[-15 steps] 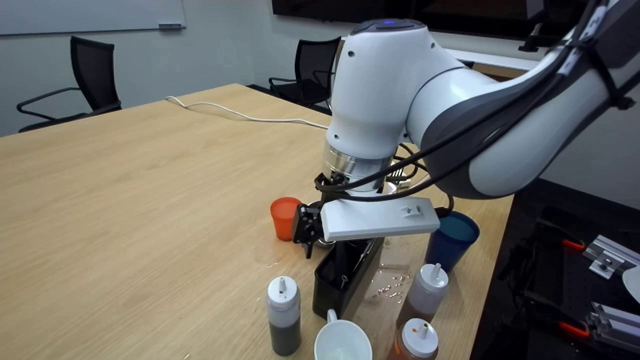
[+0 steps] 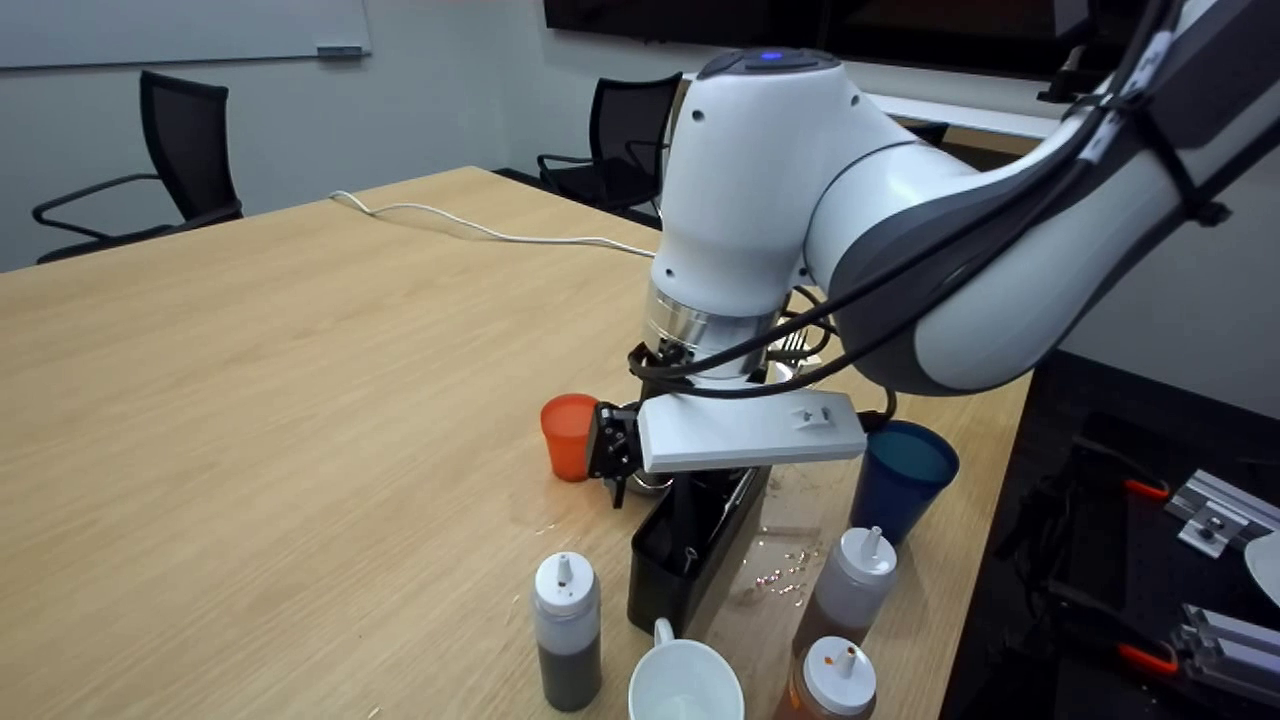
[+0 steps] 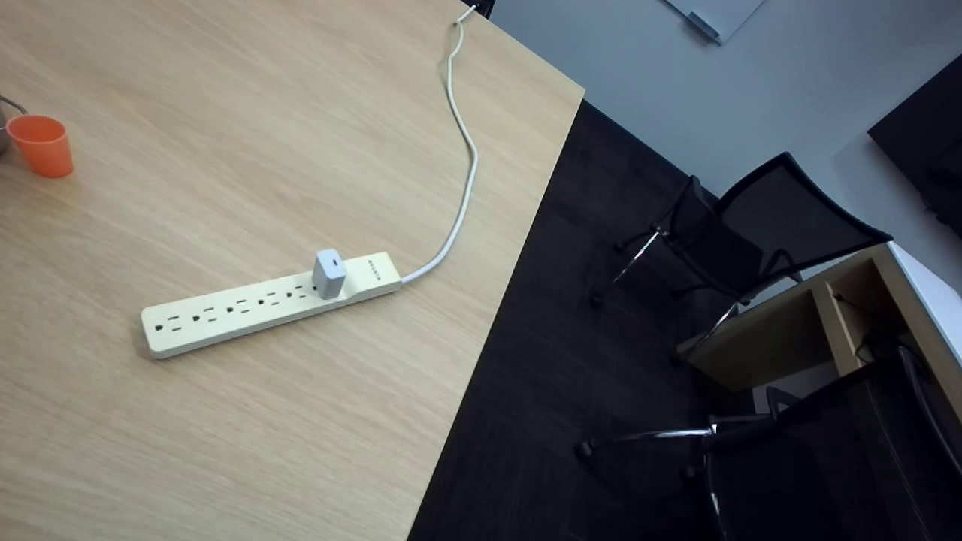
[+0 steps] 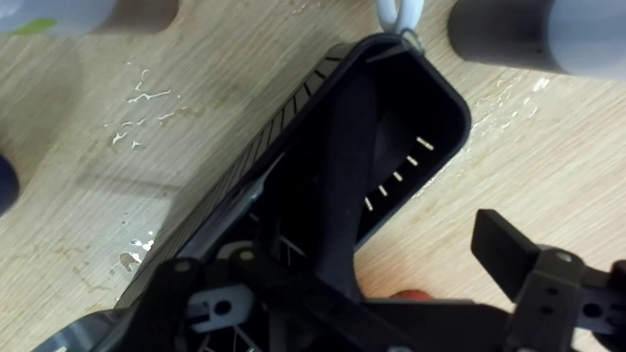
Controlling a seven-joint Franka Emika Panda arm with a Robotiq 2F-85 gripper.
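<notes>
A long black basket [image 4: 446, 88] with slotted sides stands on the table. Inside it lies a black-handled utensil [image 4: 349, 152], its handle leaning along the basket, and the slim metallic edge of another item [image 4: 252, 193] shows at the left wall. My gripper is open over the basket, one finger above its left side and the other finger [image 4: 507, 252] outside its right wall. The black handle runs through the space between the fingers without being clasped. The arm covers the basket's far end in exterior view 1.
Close around the basket are an orange cup [image 2: 569, 438], a blue cup [image 2: 902, 480], a white mug [image 2: 686, 684] and squeeze bottles [image 2: 567, 630]. Spilled droplets [image 2: 786, 576] lie on its right. A power strip [image 3: 261, 311] sits farther off. The table's left side is clear.
The arm and gripper have shifted and tilted very slightly. The basket appears nudged by a tiny amount; the cups, mug and bottles have stayed put.
</notes>
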